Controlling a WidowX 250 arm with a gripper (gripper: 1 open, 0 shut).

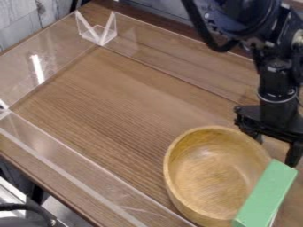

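Observation:
The black gripper (270,124) hangs at the right edge, low over the tabletop behind a tan bowl (215,174); whether anything is between its fingers is hidden. A green block (265,193) lies tilted at the bowl's right side, over its rim, in the bottom right.
The wooden table (130,97) is mostly clear at the centre and left. Clear plastic pieces (97,28) sit at the back left edge and at the left edge. A black cable runs at the bottom left.

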